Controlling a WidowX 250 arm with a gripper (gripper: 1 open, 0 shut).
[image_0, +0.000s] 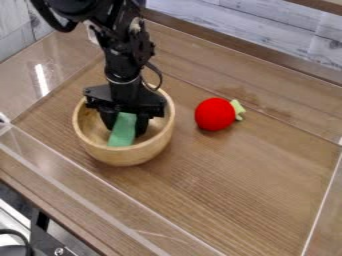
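Observation:
A light wooden bowl (124, 152) sits on the left of the table, with a green object (123, 137) inside it. My black gripper (124, 116) reaches down into the bowl at the top of the green object. Its fingertips are partly hidden, so I cannot tell if they hold it.
A red round object (215, 114) with a pale green piece beside it lies right of the bowl. The wooden table (254, 190) is clear at the front right. A pale wall stands along the back.

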